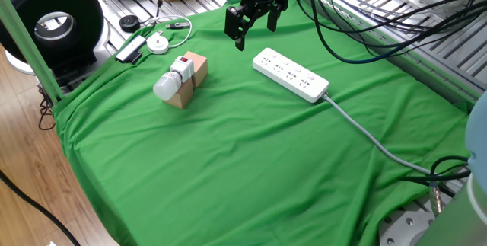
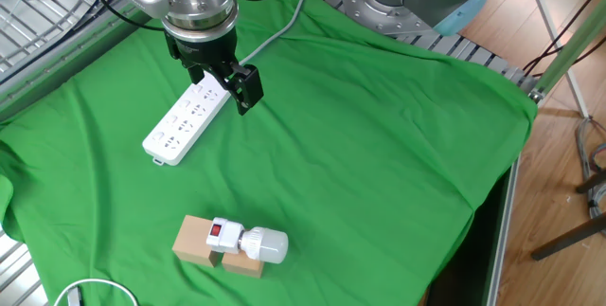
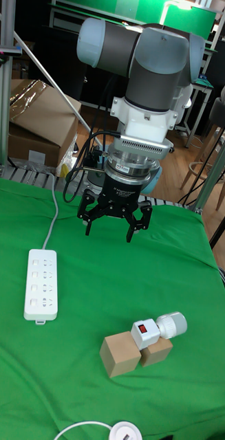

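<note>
My black gripper (image 3: 108, 236) hangs above the green cloth with its two fingers spread and nothing between them; it shows open in exterior view 1 as well (image 1: 256, 39). Below it lies a white power strip (image 1: 291, 75) with several sockets and a grey cable. A white plug-in lamp with a red switch (image 3: 145, 332) and a frosted bulb (image 2: 264, 244) rests on its side across two cardboard-brown blocks (image 3: 120, 353). The gripper is apart from both the strip and the lamp. In exterior view 2 it partly covers the cable end of the strip (image 2: 186, 121).
A white round charger with a cable (image 1: 157, 44) lies at the cloth's edge, near a white adapter (image 1: 131, 49). Black cables (image 1: 396, 44) loop beside the arm. Much of the green cloth (image 1: 228, 177) is bare. A cardboard box (image 3: 43, 110) stands beyond the table.
</note>
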